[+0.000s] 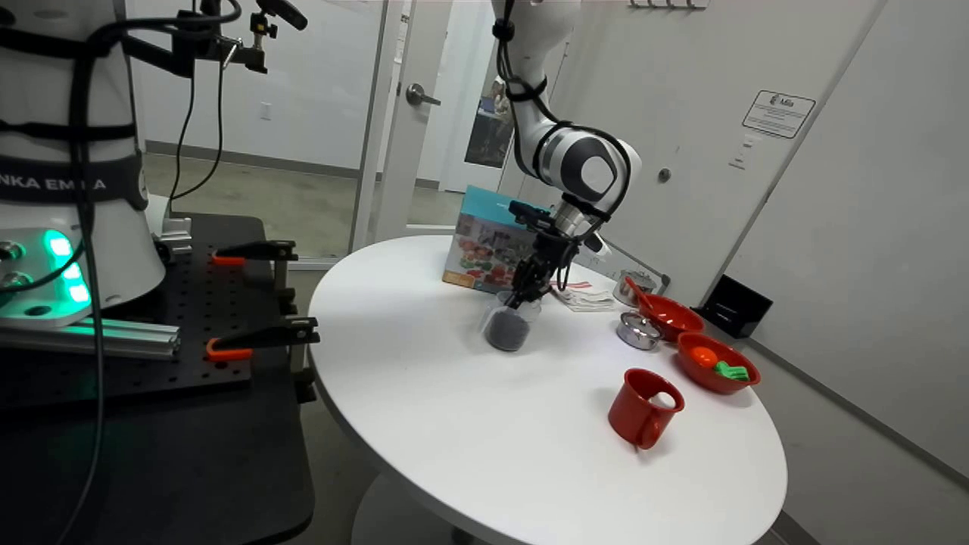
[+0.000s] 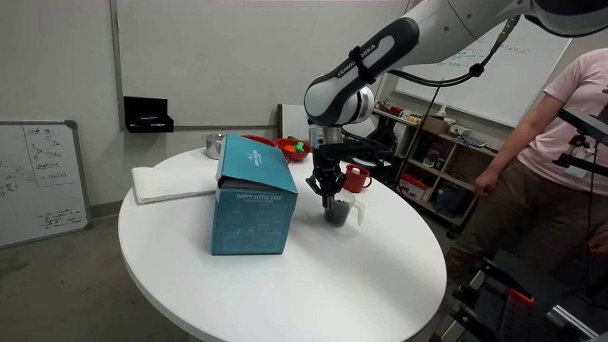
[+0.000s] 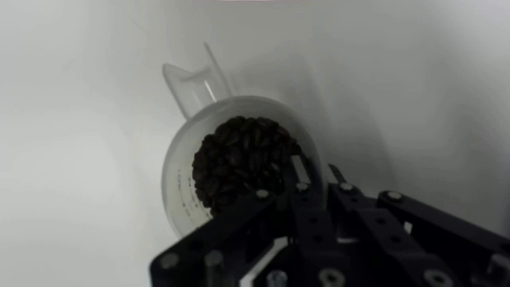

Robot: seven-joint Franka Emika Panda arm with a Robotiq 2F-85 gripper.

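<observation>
A clear plastic measuring cup (image 3: pixel 177 148) stands on the white table, partly filled with dark beans (image 3: pixel 239 158); its handle (image 3: pixel 196 88) points to the upper left in the wrist view. My gripper is shut on the cup's wall, one finger inside over the beans and the other outside. Both exterior views show the cup (image 1: pixel 509 328) (image 2: pixel 339 211) below the gripper (image 1: pixel 515 298). The arm covers part of its rim.
A teal box (image 2: pixel 254 219) stands close beside the arm. A red mug (image 1: pixel 643 410), a metal pot (image 1: pixel 638 331) and red bowls (image 1: pixel 692 372) (image 1: pixel 669 313) occupy the table's far side. Bare tabletop (image 1: pixel 436 363) lies around the cup.
</observation>
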